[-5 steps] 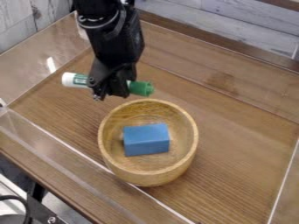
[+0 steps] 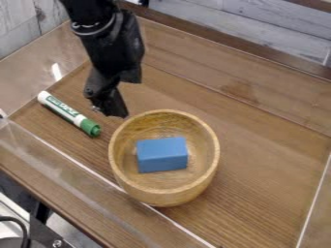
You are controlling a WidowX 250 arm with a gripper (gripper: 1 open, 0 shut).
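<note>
My black gripper hangs in the upper left of the camera view, open, with nothing seen between its fingers. A white and green marker-like tube lies on the wooden table just below and left of the gripper, its green end toward the bowl. A round yellowish bowl stands to the right and below, holding a blue block.
The wooden table has free room to the right of and behind the bowl. A raised edge runs along the back, and a cable shows at the lower left.
The white and green tube has gone from the gripper down onto the table left of the bowl. My gripper has dropped the tube outside the bowl. The gripper has moved left and is now open.
</note>
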